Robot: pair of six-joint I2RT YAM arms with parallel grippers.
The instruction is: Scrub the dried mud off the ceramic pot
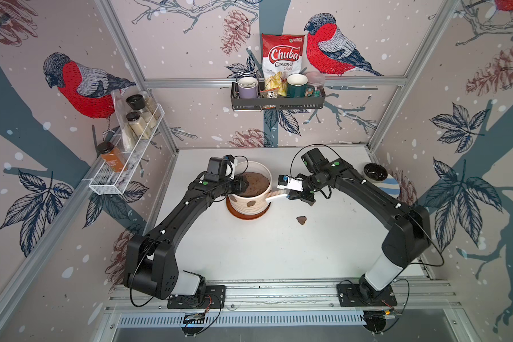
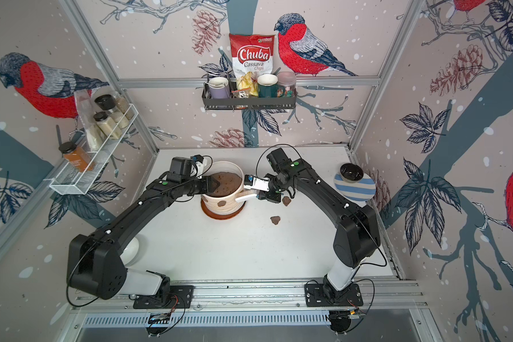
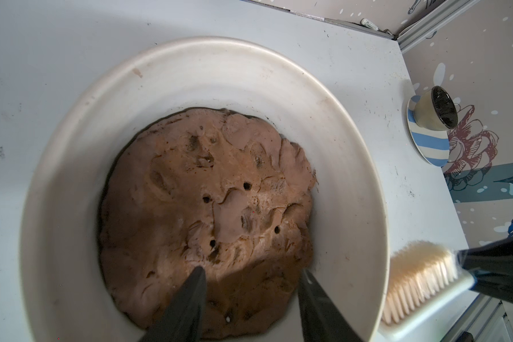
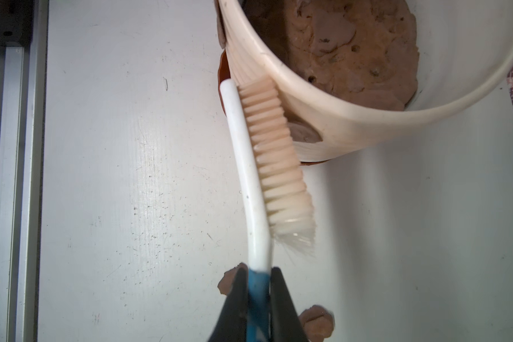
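Observation:
The cream pot stands on a terracotta saucer, with brown mud patches on its outside and soil inside. My left gripper is at its left side, fingertips over the interior; whether it grips the wall is unclear. My right gripper is shut on the blue-and-white handle of a brush, whose bristles lie against the pot's outer right side, by a mud patch.
Loose mud flakes lie on the table right of the pot. A black bowl sits on a striped plate at the back right. The front table is clear except for a white dish at the front left.

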